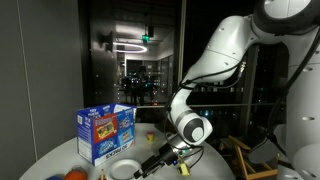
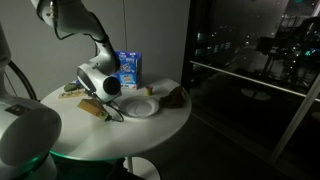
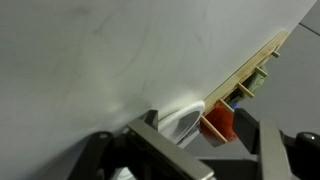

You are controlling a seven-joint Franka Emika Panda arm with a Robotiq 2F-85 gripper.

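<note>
My gripper stands open, its dark fingers (image 3: 272, 150) apart at the bottom of the wrist view. A white plate (image 3: 180, 124) shows beyond the gap between them, partly cut off from sight. In the first exterior view the gripper (image 1: 148, 168) is low over the table, close to the right side of the plate (image 1: 122, 169). From the second exterior view, the whole plate (image 2: 139, 108) lies on the round white table (image 2: 158, 130). I cannot make out anything held.
A tall blue-and-red box (image 1: 104, 133) stands behind the plate. A wooden rack (image 3: 247, 80) and an orange-red object (image 3: 219, 122) appear in the wrist view. Dark cloth (image 2: 176, 97) lies at the table's right edge. The table's front right is bare.
</note>
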